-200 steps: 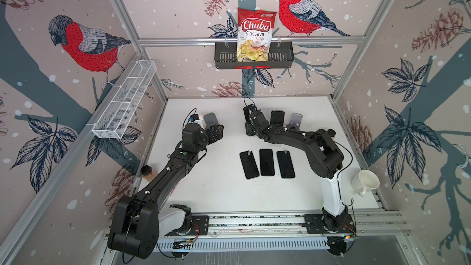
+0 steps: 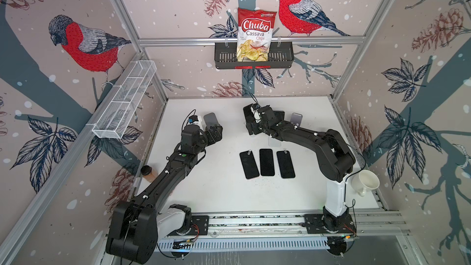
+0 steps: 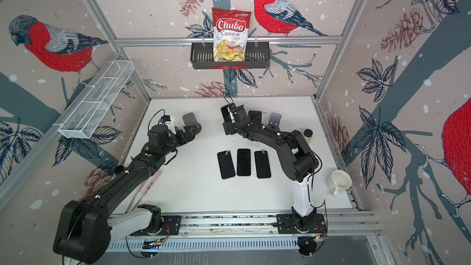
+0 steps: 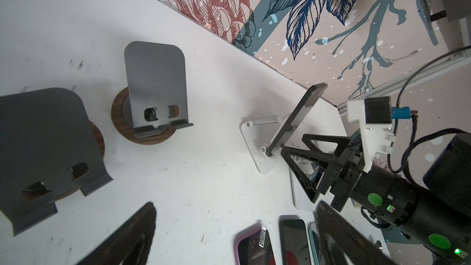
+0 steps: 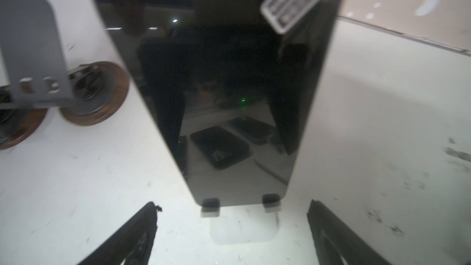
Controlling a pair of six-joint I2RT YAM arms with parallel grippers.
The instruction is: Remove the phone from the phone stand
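A black phone (image 5: 211, 83) with a white label leans on a stand, its lower edge resting on the stand's two small lips (image 5: 211, 211). From the side, the same phone (image 4: 300, 110) shows tilted on a white-based stand (image 4: 260, 152). My right gripper is open in front of it, fingers apart to the left and right of the phone's lower end, nothing held between them. From above, that gripper (image 2: 251, 128) partly covers the stand. My left gripper (image 2: 215, 135) is open and empty, near a grey empty stand (image 4: 157, 81) with a round wooden base.
Another larger empty stand (image 4: 39, 142) stands at the left. Several phones lie flat in front. To the right are a phone on a stand (image 3: 255, 115) and a grey stand (image 3: 274, 120). A cup (image 2: 365, 181) sits at the right edge.
My right arm has shifted to the right over the last second; it now partly covers the neighbouring phone. The left arm looks nearly still.
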